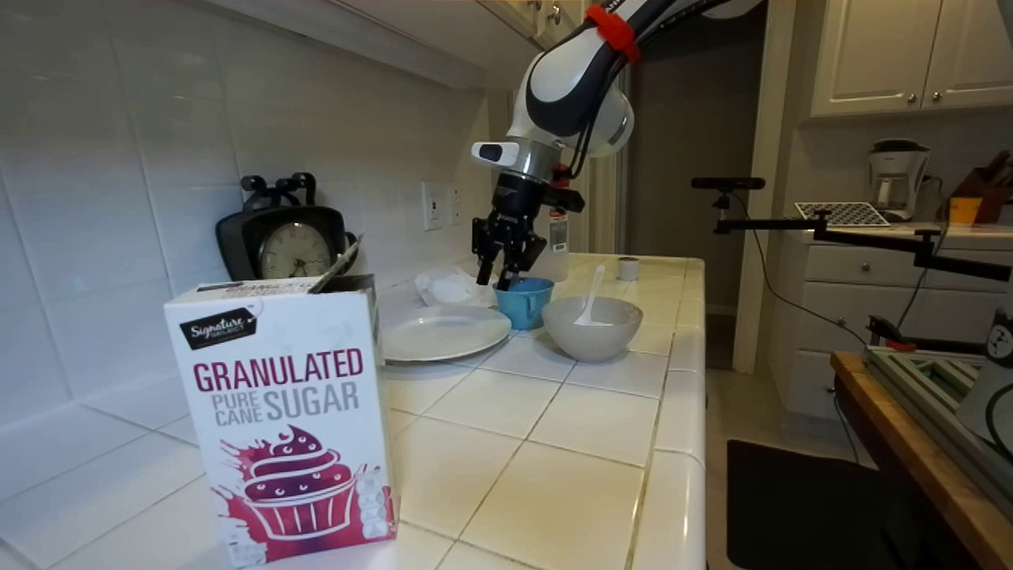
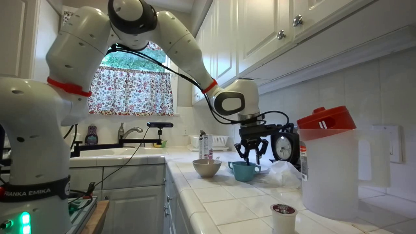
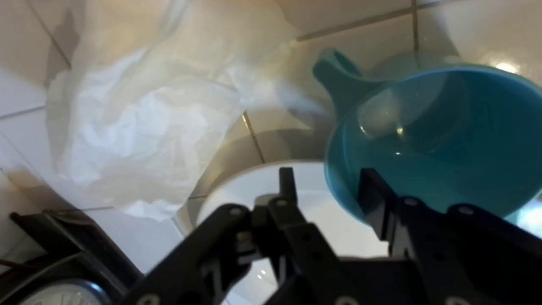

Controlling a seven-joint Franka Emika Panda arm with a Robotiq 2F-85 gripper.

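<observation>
A teal two-handled cup (image 3: 437, 147) stands upright on the tiled counter and looks empty. My gripper straddles the near rim of this cup: one finger (image 3: 373, 195) reaches inside, while the other finger (image 3: 287, 185) is outside above a white plate (image 3: 244, 185). A gap shows between the fingers, with the cup's wall running through it. In the second exterior view, the gripper (image 2: 252, 160) points down at the rim of the cup (image 2: 244, 173). Whether either finger touches the wall I cannot tell.
A grey bowl (image 1: 608, 326) with a white spoon (image 1: 593, 293) stands close beside the cup. Crumpled white paper (image 3: 147, 127), a black clock (image 1: 294, 245) and a red-lidded pitcher (image 2: 329, 171) are nearby. The sugar box (image 1: 285, 427) is farther off. Tiles in front are clear.
</observation>
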